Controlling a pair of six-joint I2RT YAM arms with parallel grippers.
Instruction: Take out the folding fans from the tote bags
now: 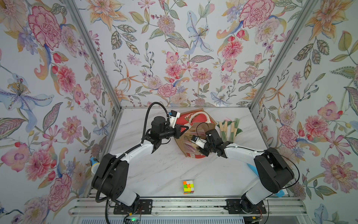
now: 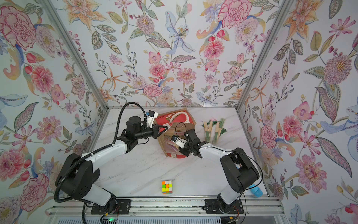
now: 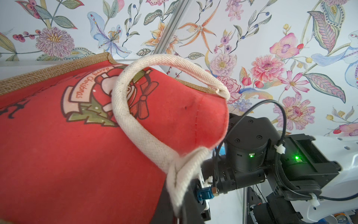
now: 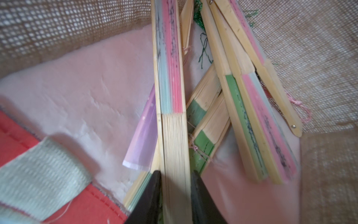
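In the top left view a red and burlap tote bag (image 1: pixel 183 119) lies on its side, its mouth toward the front. My left gripper is shut on the bag's white rope handle (image 3: pixel 141 136) at the upper left of the mouth. Inside the bag, my right gripper has its fingers close along both sides of a folding fan (image 4: pixel 174 149) with a pale wooden end and pink and blue folds. Whether they press on it, I cannot tell. Several other fans (image 4: pixel 244 112) lie inside. Outside, right of the bag, lie several fans (image 1: pixel 229 130).
A colourful puzzle cube (image 1: pixel 188 187) rests near the table's front edge. Bare table (image 1: pixel 152 179) shows in front and to the left of the bag. Burlap walls (image 4: pixel 74 29) close in around the right gripper.
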